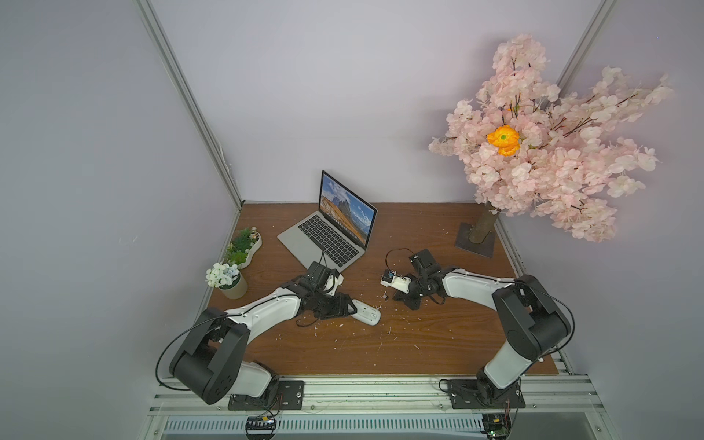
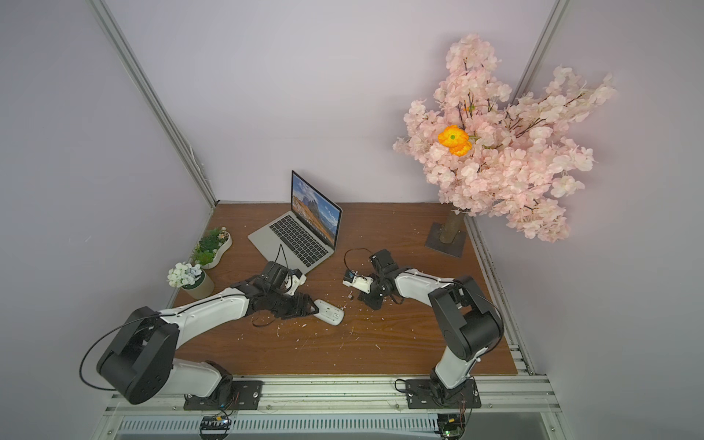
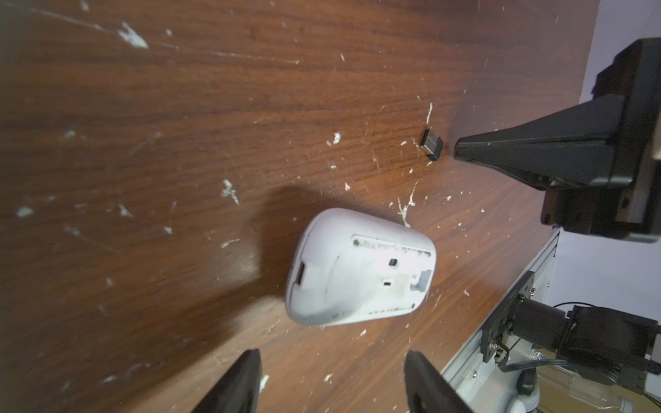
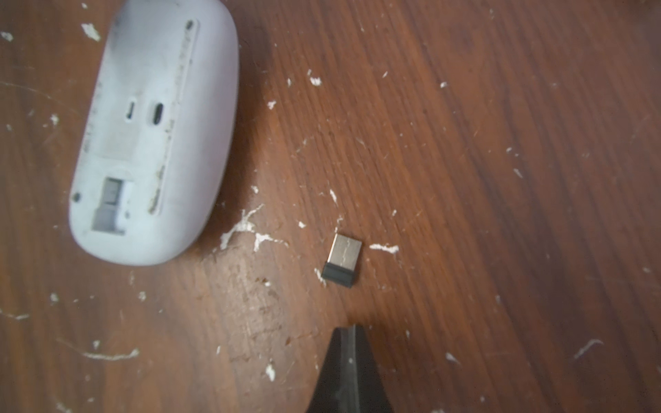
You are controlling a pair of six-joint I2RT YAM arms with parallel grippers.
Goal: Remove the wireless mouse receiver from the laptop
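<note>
The small receiver (image 4: 343, 260), with a metal plug and black end, lies loose on the wooden table, apart from the laptop (image 1: 322, 238). Just short of its black end, my right gripper is shut with nothing between its fingers. A white mouse (image 4: 161, 137) rests underside up, an open compartment showing near one end. In the left wrist view the receiver (image 3: 431, 144) is close to the right gripper's tip, and the mouse (image 3: 365, 268) lies ahead of my left gripper, whose fingers are parted with only table between them.
Behind the arms, the laptop stands with its lid up. Potted plants (image 1: 229, 278) line the left edge, and a vase of pink blossoms (image 1: 481, 223) occupies the back right. White flecks dot the table. The front right table area is clear.
</note>
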